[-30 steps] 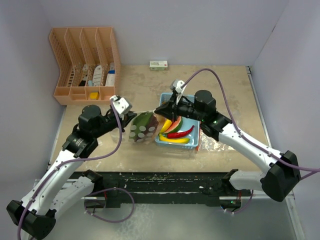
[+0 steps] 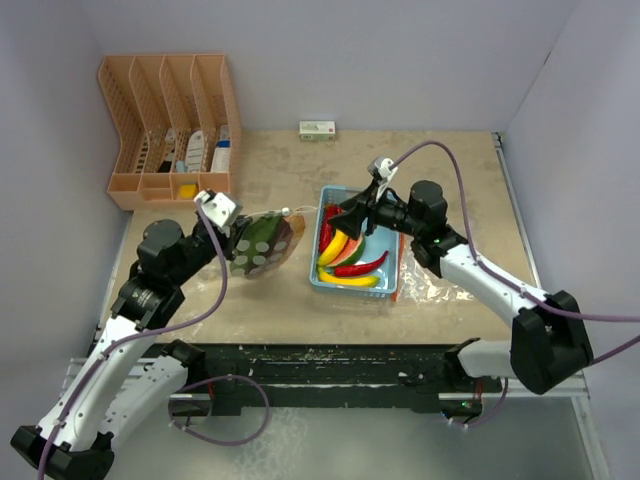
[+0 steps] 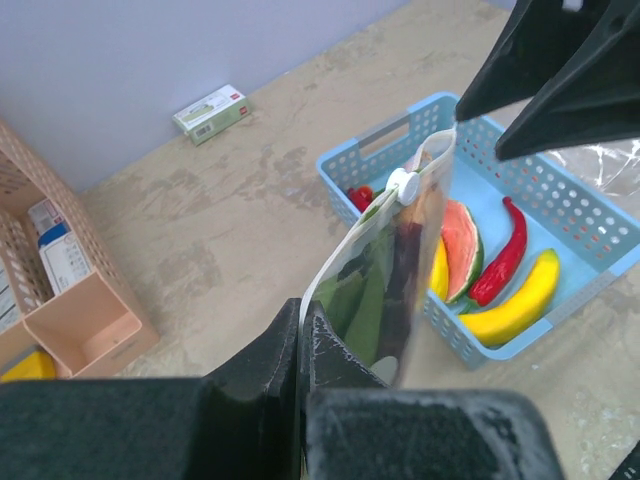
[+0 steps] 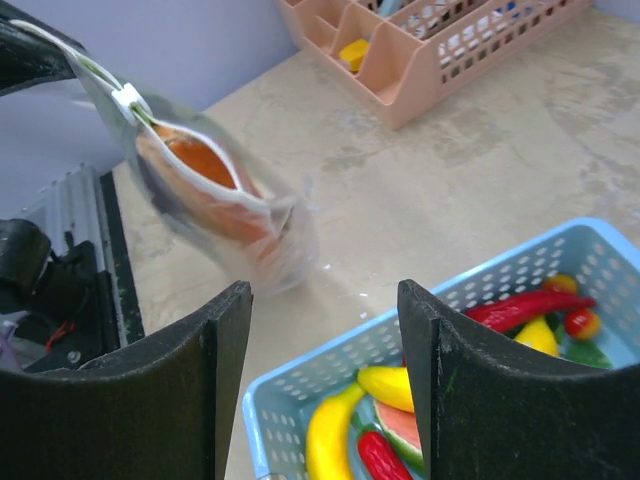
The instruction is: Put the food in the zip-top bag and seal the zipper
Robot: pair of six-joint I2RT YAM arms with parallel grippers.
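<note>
My left gripper is shut on one top corner of the clear zip bag (image 3: pixel 385 290), which hangs from it above the table. Green and dark food shows through the bag, with something orange in the right wrist view (image 4: pixel 205 160). A white slider (image 3: pixel 403 186) sits along the bag's top edge, near its free end; whether the zipper is closed there I cannot tell. Over the basket, my right gripper stands open and empty, its fingers (image 3: pixel 485 100) just right of the bag's free end in the left wrist view.
A blue basket (image 2: pixel 316 280) holds toy bananas (image 2: pixel 348 280), a watermelon slice (image 2: pixel 352 250) and red peppers (image 2: pixel 362 266). The peach-coloured rack (image 2: pixel 150 190) stands at the back left, a small box (image 2: pixel 317 130) at the back. Clear plastic (image 2: pixel 430 285) lies right of the basket. The front table is clear.
A second ago my right gripper was at the bag's far end, its top edge stretched straight. It moved off right; my left gripper shifted left with the bag.
</note>
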